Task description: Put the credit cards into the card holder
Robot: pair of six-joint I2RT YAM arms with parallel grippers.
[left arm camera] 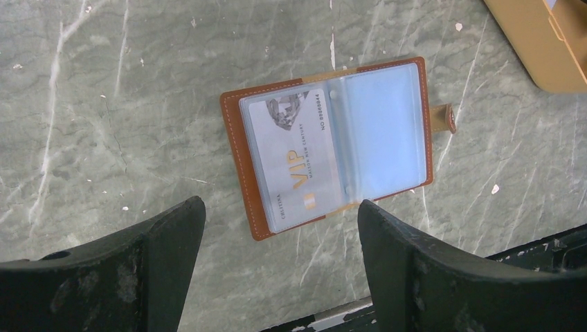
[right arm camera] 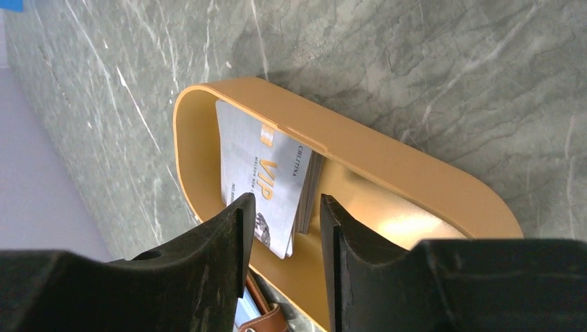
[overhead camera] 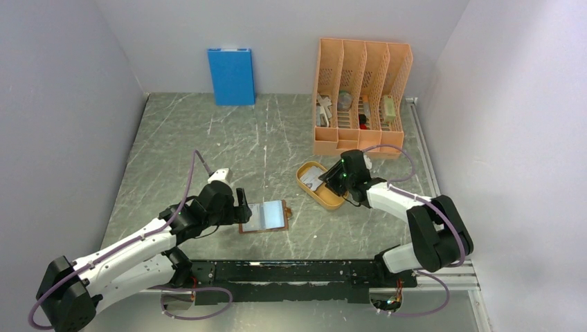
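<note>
The card holder lies open on the table, a white VIP card in its left sleeve. Over its left end hovers my left gripper, open and empty. In the right wrist view a tan oval box holds a stack of VIP cards at its far end. My right gripper is over the box beside the stack, its fingers part open, the stack's edge seen between them.
A pink organiser with assorted items stands at the back right. A blue panel leans at the back left. The table's left edge is clear.
</note>
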